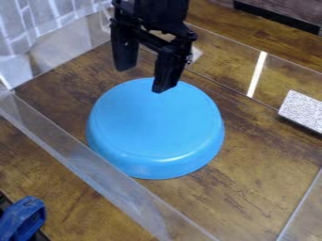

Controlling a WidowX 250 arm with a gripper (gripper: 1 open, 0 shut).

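My black gripper [146, 58] hangs from the top centre, its two fingers spread apart with nothing visible between them. It is above and slightly behind an upside-down or flat-topped round blue object [156, 126] that lies on the wooden surface [239, 184].
A white speckled block [302, 111] sits at the right edge. A blue object [18, 220] lies at the bottom left, beyond a clear plastic edge [78, 160]. Clear or white material [25, 38] stands at the top left. Bare wood surrounds the round object.
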